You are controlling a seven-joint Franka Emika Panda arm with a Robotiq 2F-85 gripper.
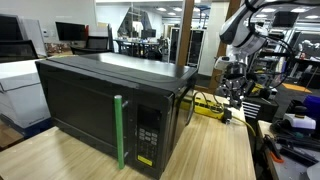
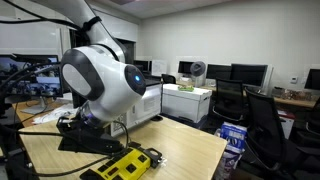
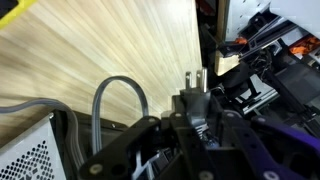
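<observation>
My gripper shows in the wrist view as two narrow fingertips, with bare wood beyond them. A black two-prong plug is held between them; how far apart they stand is hard to judge. In exterior view 1 the gripper [image 1: 233,108] is small and dark, low at the table's far right end, beside a yellow-and-black device [image 1: 208,106]. A black microwave [image 1: 95,100] with a green handle [image 1: 118,130] fills the left of that view, its door closed. Exterior view 2 has the white arm [image 2: 105,80] large in front, hiding part of the table.
The wooden table [image 1: 210,150] is clear in front of the microwave's right side. Loose cables [image 3: 98,100] and a grey perforated box [image 3: 35,155] lie under the wrist camera. Black chairs [image 2: 265,115] stand beyond the table.
</observation>
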